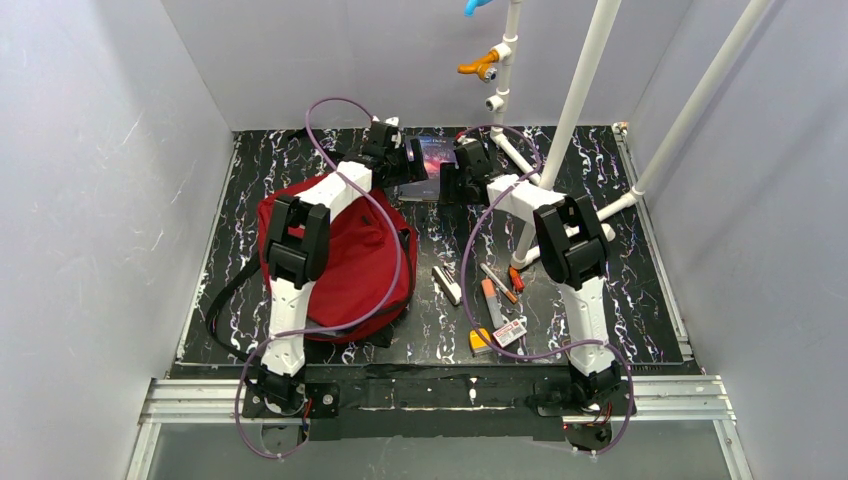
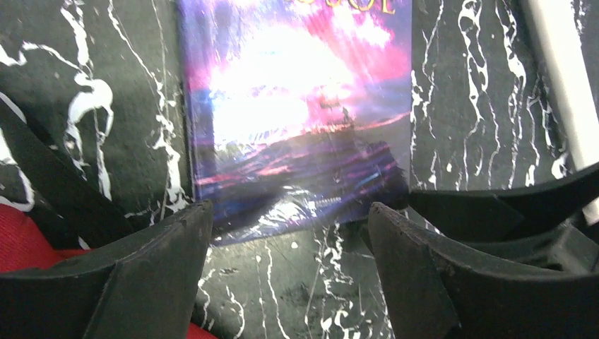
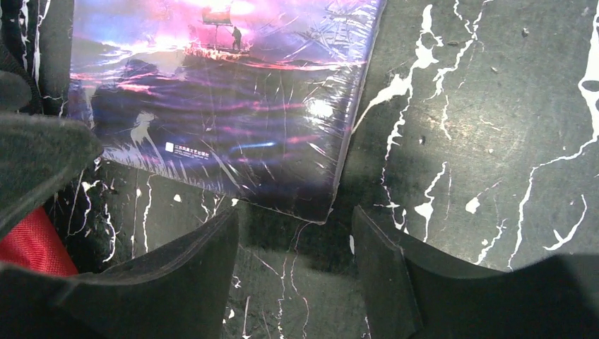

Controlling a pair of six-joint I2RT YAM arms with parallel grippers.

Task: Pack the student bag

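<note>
A book with a purple and pink cover [image 1: 437,150] lies flat at the back of the table. My left gripper [image 1: 412,165] is at its left side, open, and in the left wrist view the book [image 2: 300,106] lies just past its parted fingertips. On the right side, my right gripper [image 1: 450,182] has its fingers apart; in the right wrist view one book corner [image 3: 311,201] lies close to the gap between them. Nothing is visibly gripped by either. The red bag [image 1: 350,265] lies on the left of the table, partly beneath the left arm.
Small items lie at centre right: a white and dark object [image 1: 447,285], an orange-tipped stick [image 1: 490,300], a pen [image 1: 498,283], a red piece [image 1: 516,280], a yellow item [image 1: 480,342] and a white box [image 1: 510,333]. White pipes [image 1: 575,100] stand behind the right arm.
</note>
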